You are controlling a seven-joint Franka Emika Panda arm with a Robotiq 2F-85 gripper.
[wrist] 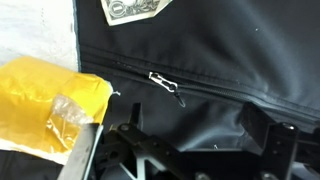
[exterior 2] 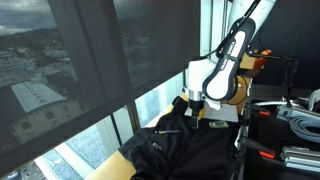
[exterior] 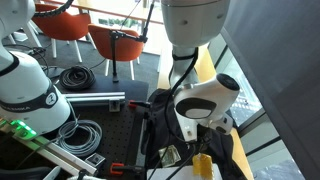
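My gripper stands open above a black zippered bag [wrist: 215, 50], with its dark fingers spread at the lower left and right of the wrist view. The bag's zipper crosses that view, and a small metal zipper pull [wrist: 163, 80] lies on it, just beyond the gap between the fingers. Nothing is held. Seen from the second exterior view, the black bag [exterior 2: 150, 160] lies spread on the table under the arm. The fingertips are too small there to judge their height above the cloth.
A yellow package [wrist: 75, 95] with a clear patch lies left of the fingers, beside a pale cloth [wrist: 35, 25]. A banknote [wrist: 132, 8] rests on the bag at the top. Coiled cable [exterior: 78, 135] lies on the left, and a large dark screen [exterior 2: 75, 80] rises beside the table.
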